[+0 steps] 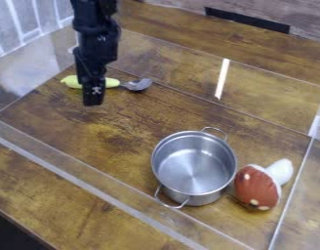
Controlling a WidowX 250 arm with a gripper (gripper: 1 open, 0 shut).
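The black gripper (93, 90) hangs at the upper left over a yellow banana-like object (71, 82); its fingers point down, and whether they touch it is unclear. A grey spoon (137, 84) head lies at the right end of the yellow object, which is its handle. A steel pot (193, 166) with two handles stands in the lower middle. A toy mushroom (261, 185) with a red cap and white stem lies to the pot's right.
The wooden table (85, 186) has clear room in the middle and lower left. Transparent panels border the area at the left, right and front.
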